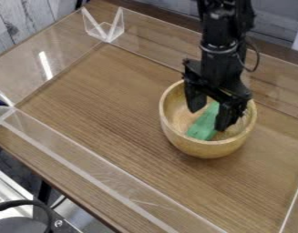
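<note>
My black gripper (212, 102) reaches down from the top into a round tan bowl (178, 138) on the wooden table, its two fingers apart. A green oblong object (205, 129) lies in the bowl, just below and between the gripper's fingertips, partly hidden by them. I cannot tell whether the fingers touch it.
The wooden table (78, 109) is clear to the left and in front of the bowl. A small clear plastic piece (105, 25) is at the back left. A black cable or part (20, 213) shows at the lower left.
</note>
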